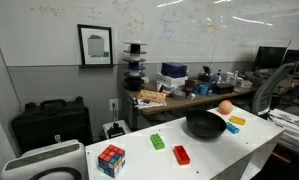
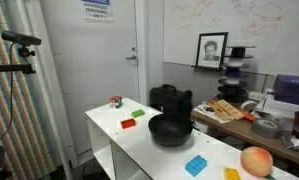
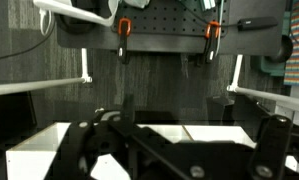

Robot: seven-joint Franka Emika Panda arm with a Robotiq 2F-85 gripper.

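Observation:
In the wrist view my gripper stands open over the dark floor, nothing between its fingers. The first exterior view shows a black bowl [image 1: 205,124] on the white table [image 1: 224,150]. Left of it lie a red block [image 1: 181,155] and a green block [image 1: 157,142], with a colorful cube [image 1: 111,160] farther left. To the bowl's right are a blue block [image 1: 232,128], a yellow block [image 1: 237,120] and a peach-colored round object [image 1: 225,107]. The gripper is away from all of these; none appears between its fingers.
Behind the table, a wooden shelf [image 2: 244,130] carries boxes, pots and a dark stacked rack [image 1: 135,70]. A black case [image 1: 54,122] stands at the back left. A white rounded appliance [image 1: 47,162] sits near the cube. Much of the table's front is bare.

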